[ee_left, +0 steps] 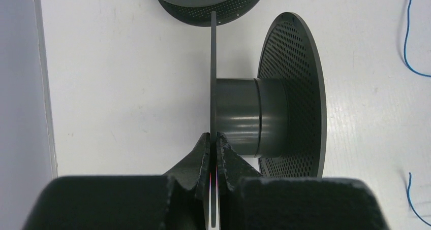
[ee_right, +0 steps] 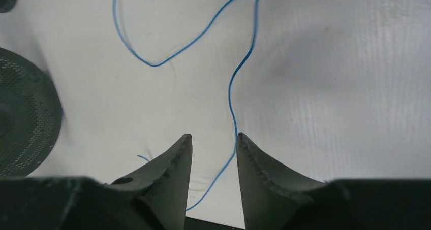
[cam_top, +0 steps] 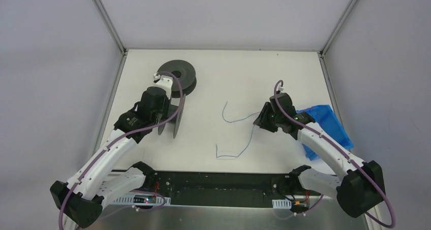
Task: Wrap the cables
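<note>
A dark grey spool (cam_top: 179,119) stands on its rims on the left of the table; its core (ee_left: 236,116) is bare of cable. My left gripper is shut on the edge of its near flange (ee_left: 213,72), the other flange (ee_left: 317,98) standing clear to the right. A thin blue cable (cam_top: 231,156) lies bent over the middle of the table. Over its bend, my right gripper is open, fingers apart. The cable (ee_right: 231,95) runs down past the right fingertip, and I cannot tell whether they touch.
A second dark spool (cam_top: 176,69) lies flat behind the first. At the right edge is a blue bin (cam_top: 328,126). The table's back right is clear.
</note>
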